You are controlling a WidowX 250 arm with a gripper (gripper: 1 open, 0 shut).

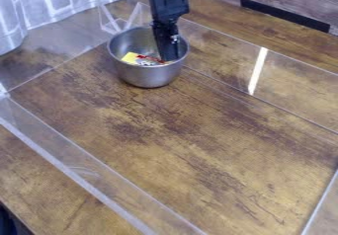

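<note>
A steel bowl (142, 75) sits on the wooden table toward the upper left, with small items inside: a yellow piece (129, 57) and red and white bits. My black gripper (168, 51) reaches down from the top into the right side of the bowl. Its fingertips are partly hidden among the bowl's contents; it looks shut, and I cannot make out anything between its fingers.
Clear plastic panels (79, 158) edge the work area on several sides. A white curtain (40, 7) hangs at the back left. The middle and front of the wooden table (199, 160) are bare.
</note>
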